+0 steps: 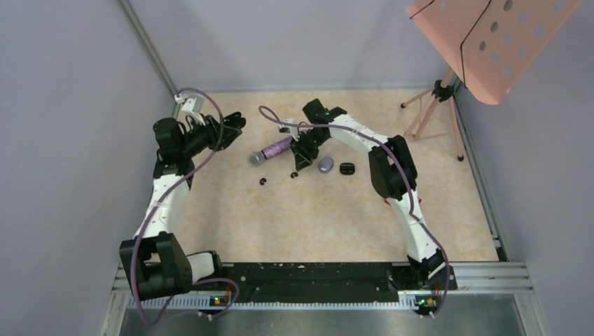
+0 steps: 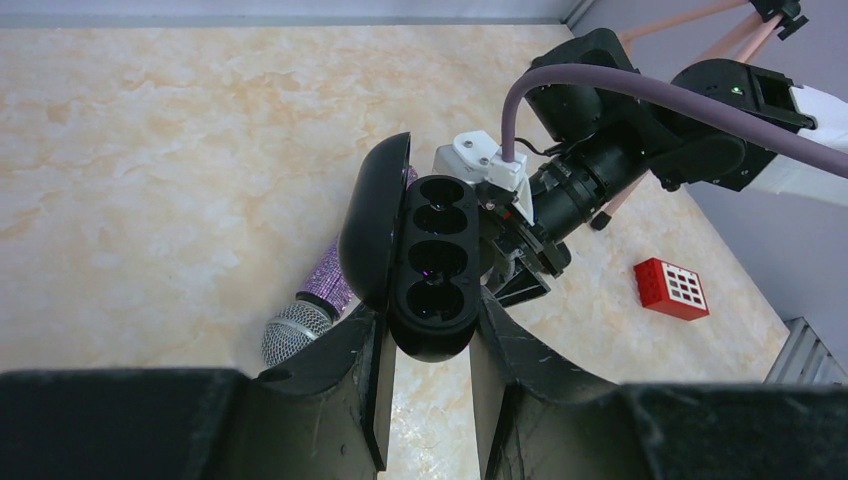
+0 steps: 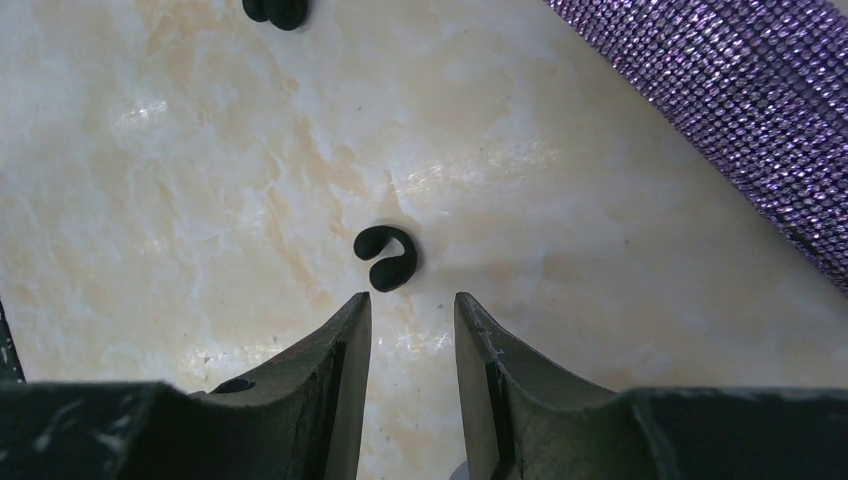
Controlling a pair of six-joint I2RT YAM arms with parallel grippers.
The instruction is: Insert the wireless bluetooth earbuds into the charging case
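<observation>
Held up at the left is the black charging case (image 2: 436, 318), its lid raised and its dark slots facing the camera. My left gripper is shut on its lower end. No earbud can be made out in the slots. A curved black earbud (image 3: 402, 262) lies on the table, just ahead of my right gripper, whose fingers stand apart with nothing between them. Farther left on the table rests a second earbud (image 1: 263, 181), partly cut off at the top of the right wrist view.
A purple glittery microphone (image 1: 277, 148) lies behind the earbuds. Right of them sit a lilac rounded case (image 1: 326, 164) and a small black case (image 1: 347, 169). A red block (image 2: 671, 289) is farther right. The front of the table is clear.
</observation>
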